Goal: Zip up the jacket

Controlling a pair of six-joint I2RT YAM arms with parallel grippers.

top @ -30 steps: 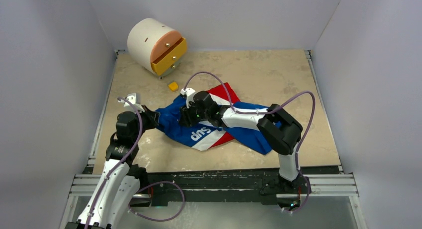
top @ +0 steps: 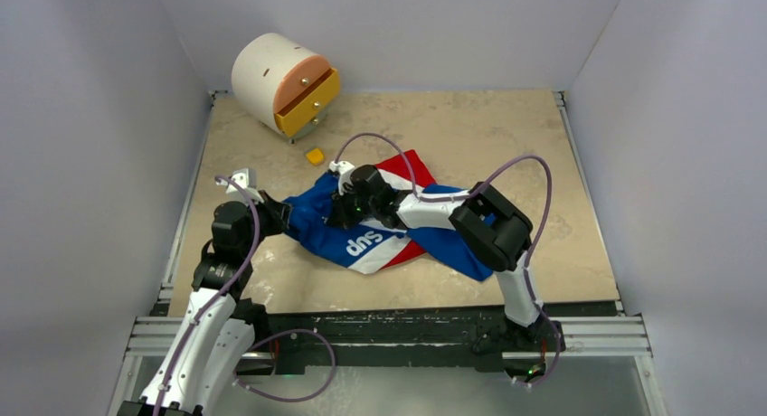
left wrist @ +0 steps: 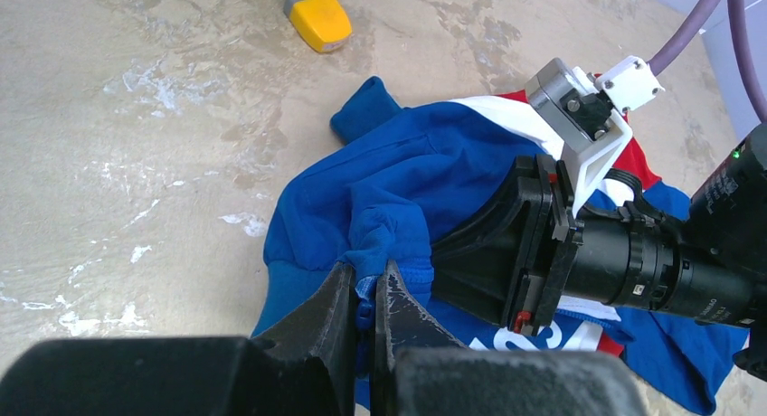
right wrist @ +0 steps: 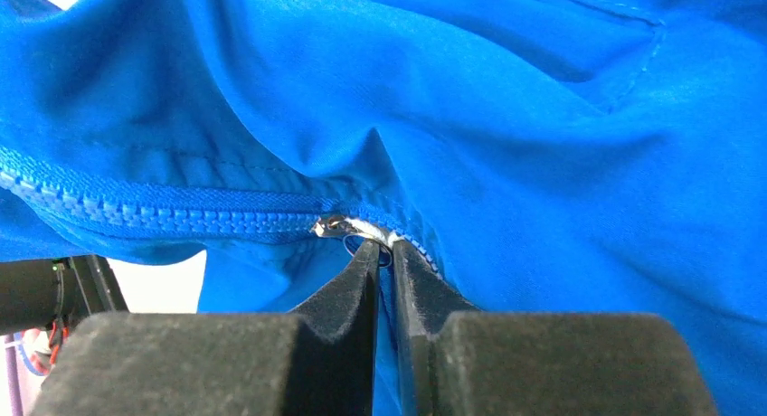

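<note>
The blue jacket, with red and white panels, lies spread on the table. My left gripper is shut on a bunched blue edge of it. In the right wrist view, a line of zipper teeth runs from the left to a metal slider. A thin ring hangs by the slider at the tips of my right gripper. Its fingers stand close together with a narrow gap; whether they grip the ring cannot be made out. More toothed edge shows to the right, partly behind the fingertips.
A yellow block with a grey end lies beyond the jacket. At the back left stands a white rounded drawer unit, one yellow drawer ajar. The right arm crosses over the jacket. Bare table shows at the back right.
My right arm's elbow swung inward. The left arm has stayed still.
</note>
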